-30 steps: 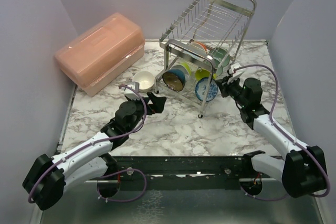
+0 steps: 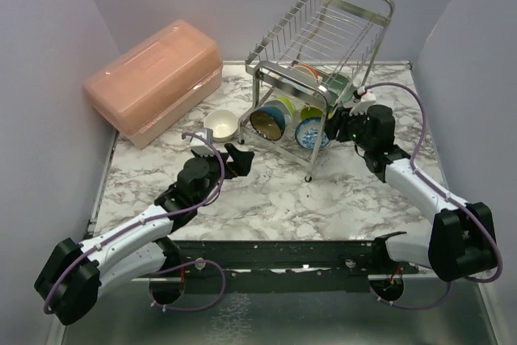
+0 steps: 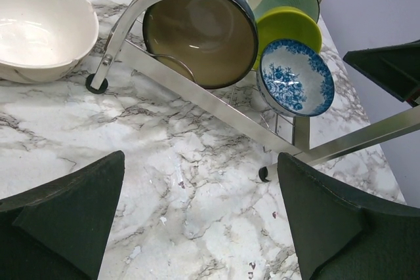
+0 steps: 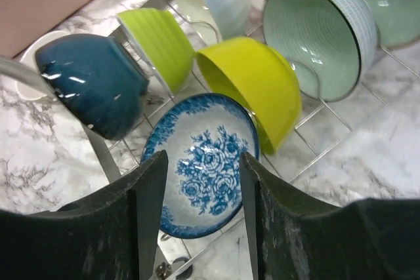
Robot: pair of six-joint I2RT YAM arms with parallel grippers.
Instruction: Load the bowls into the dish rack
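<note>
The metal dish rack (image 2: 279, 147) stands at the back of the marble table, with several bowls on its lower tier. A blue-and-white flowered bowl (image 4: 207, 168) leans at the rack's front right corner, beside a yellow-green bowl (image 4: 256, 83) and a dark blue bowl with a brown inside (image 3: 200, 37). My right gripper is open at the rack's right side, its fingers in front of the flowered bowl in the right wrist view. A white bowl (image 2: 221, 124) sits on the table left of the rack. Close to it, my left gripper stands open and empty over bare table.
A large pink lidded box (image 2: 153, 78) fills the back left. The rack's upper tier (image 2: 339, 30) is empty and overhangs the bowls. A metal side bar (image 3: 367, 139) runs close to the flowered bowl. The table's front middle is free.
My right gripper has shifted slightly, along the rack's right side. The flowered bowl's tilt has changed, and it shows a little further back and left now. The left arm has barely moved.
</note>
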